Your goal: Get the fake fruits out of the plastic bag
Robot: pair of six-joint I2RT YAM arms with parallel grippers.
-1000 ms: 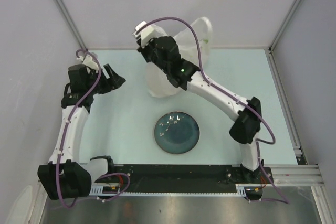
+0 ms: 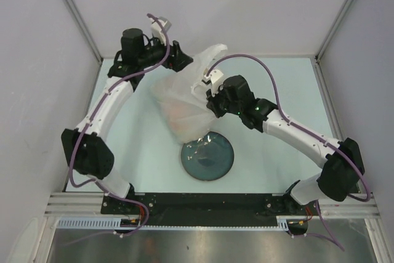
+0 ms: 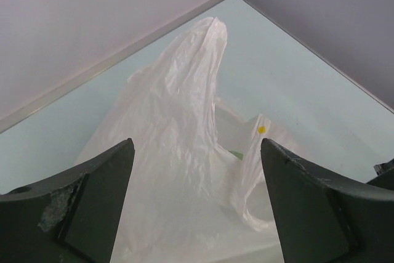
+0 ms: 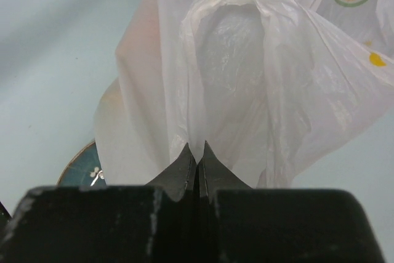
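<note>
A whitish, translucent plastic bag (image 2: 175,100) lies across the middle of the table, its lower end touching the plate's edge. Faint orange shows through that end in the top view; the fruits themselves are hidden. My right gripper is shut, with the thin plastic of the bag (image 4: 234,72) pinched at its fingertips. Over at the bag's upper left, my left gripper (image 2: 189,58) is open. From the left wrist, the bag (image 3: 172,127) stands up in a peak between the spread fingers, and a bit of green shows inside a fold.
A dark teal round plate (image 2: 207,159) rests near the table's front, in front of the bag. Bare tabletop (image 2: 141,152) lies to the left, with more free room at the right. Walls enclose the back and sides.
The right gripper has brought the bag down and toward the front from its raised place, and is now slightly further right. The left arm swung right and farther back, up to the bag.
</note>
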